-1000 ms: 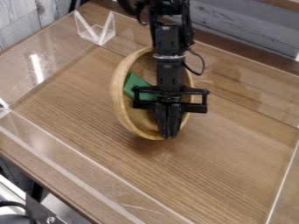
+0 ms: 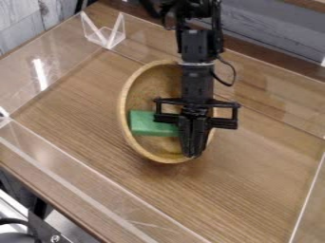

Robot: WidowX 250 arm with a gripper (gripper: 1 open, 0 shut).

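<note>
My black gripper [image 2: 193, 133] reaches down from the top of the view over a tan oval bowl [image 2: 131, 95] in the middle of the table. A green block [image 2: 150, 124] lies in the bowl, just left of the fingertips and partly behind the gripper body. The fingers look shut; whether anything is between them is hard to see.
The bowl sits on a wooden table [image 2: 76, 142] with free room to the left, front and right. A clear plastic object [image 2: 105, 28] stands at the back left. The table's edges show at the left and back.
The green block has moved toward the front of the bowl and looks turned more level. The gripper has shifted slightly toward the front and right.
</note>
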